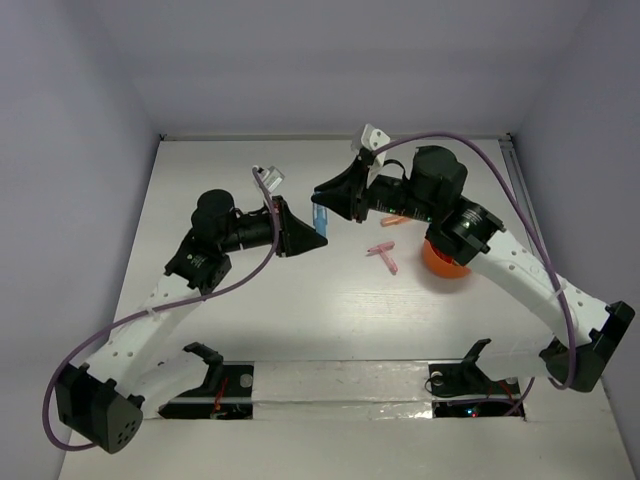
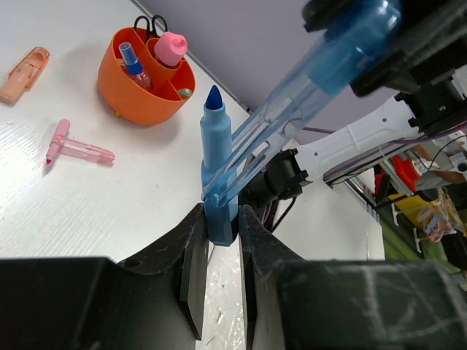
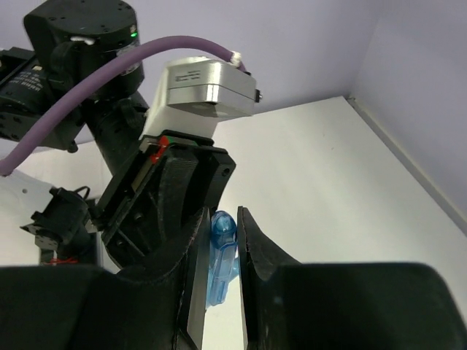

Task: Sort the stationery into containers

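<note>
A light-blue plastic tool with a dark-blue pointed tip (image 2: 213, 98) stands upright in the left wrist view, its lower end pinched by my left gripper. From there a see-through blue arm slants up to a rounded blue end (image 3: 223, 227), which my right gripper is shut on. Whether these are one jointed piece or two touching pieces, I cannot tell. Seen from above, the blue tool (image 1: 320, 219) bridges the small space between both grippers. A pink T-shaped tool (image 2: 80, 151) and an orange tool (image 2: 24, 75) lie on the table.
An orange divided holder (image 2: 136, 96) stands on the right side of the table, containing scissors (image 2: 151, 28), a blue-capped item (image 2: 131, 61) and a pink item (image 2: 171, 48). My right arm passes close above it. The table's left and back areas look clear.
</note>
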